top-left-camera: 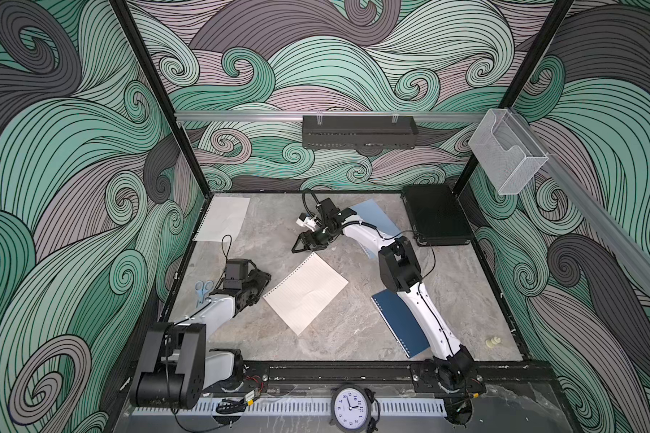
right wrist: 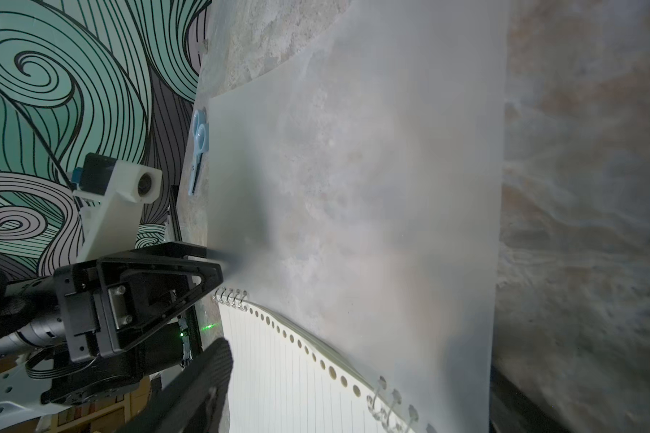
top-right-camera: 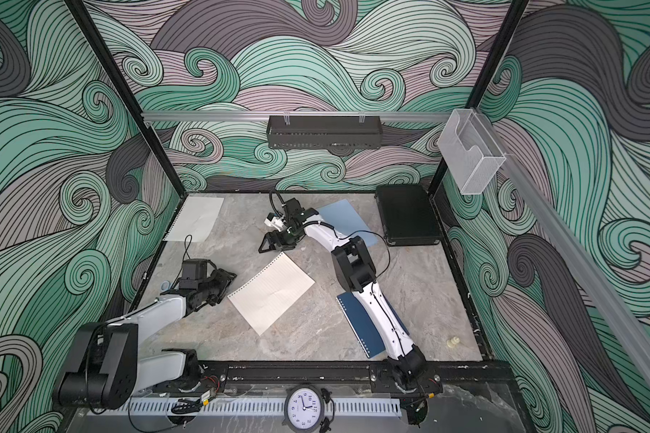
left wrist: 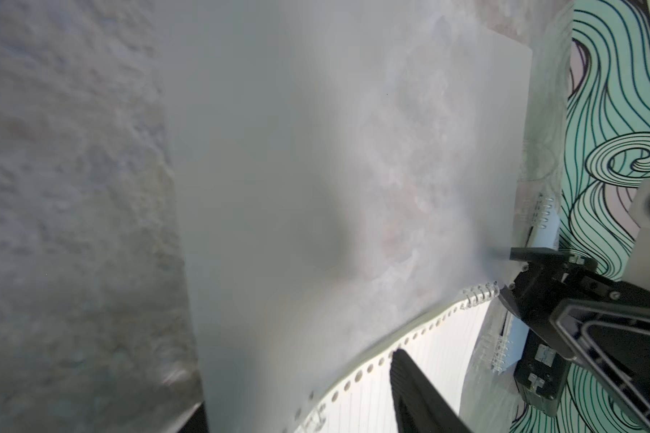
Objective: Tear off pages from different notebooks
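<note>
A spiral notebook with a cream lined page [top-left-camera: 307, 292] lies tilted at the middle of the table, its rings along the upper-left edge. In both wrist views a translucent cover sheet [right wrist: 397, 180] spreads out from those rings, opposite the lined page. My left gripper [top-left-camera: 264, 287] is at the notebook's left corner, open, one of its fingers [left wrist: 422, 397] over the lined side. My right gripper [top-left-camera: 303, 244] is at the upper corner, its fingers apart; one finger [right wrist: 187, 393] shows over the page, while the cover partly hides the other.
A white notebook [top-left-camera: 222, 219] lies at the far left. Blue paper [top-left-camera: 374, 216] and a dark blue notebook [top-left-camera: 401, 322] are partly under the right arm. Scissors [top-left-camera: 203, 288] lie at left, a black case [top-left-camera: 434, 214] at back right. Front centre is clear.
</note>
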